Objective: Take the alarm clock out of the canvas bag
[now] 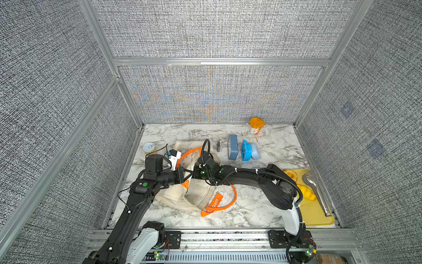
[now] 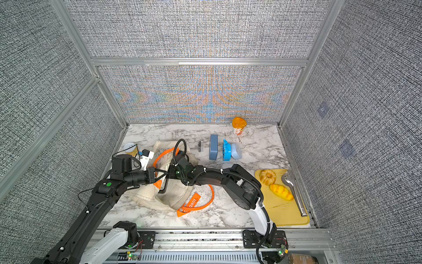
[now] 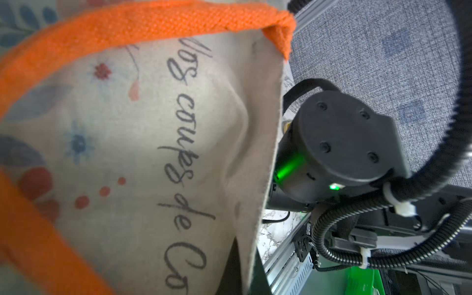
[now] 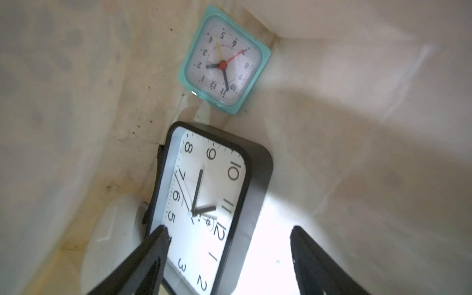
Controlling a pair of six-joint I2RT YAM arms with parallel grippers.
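Observation:
The canvas bag (image 1: 195, 193), cream with orange handles, lies slumped on the left half of the table. My left gripper is shut on its rim, the cloth pinched between the fingertips. Inside the bag, the right wrist view shows two clocks: a large black-framed alarm clock (image 4: 209, 206) with a white face, and a small teal one (image 4: 223, 61) farther in. My right gripper is open inside the bag. Its left fingertip overlaps the large clock's left edge in that view; its right fingertip is clear of the clock. Whether either touches is unclear.
A white rounded object (image 4: 110, 241) lies beside the large clock in the bag. Outside stand a can (image 1: 149, 147), a blue box (image 1: 233, 147), a bright blue item (image 1: 246, 150) and an orange-lidded cup (image 1: 256, 125). A yellow board (image 1: 314, 211) occupies the right side.

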